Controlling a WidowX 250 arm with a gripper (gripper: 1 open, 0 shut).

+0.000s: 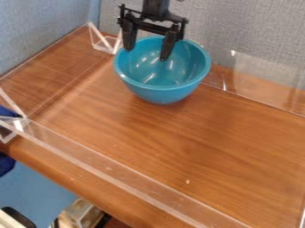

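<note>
A teal bowl (162, 85) stands on the wooden table near the back. Over it is my black gripper (148, 42), fingers pointing down and spread apart, the left one at the bowl's left rim and the right one above the inside. I see nothing between them; whether either touches the bowl is unclear.
Clear low walls (256, 85) edge the table (179, 160), with white corner pieces at the left. A blue item (7, 115) is partly visible at the left edge. The table's middle and front are clear; grey walls stand behind and left.
</note>
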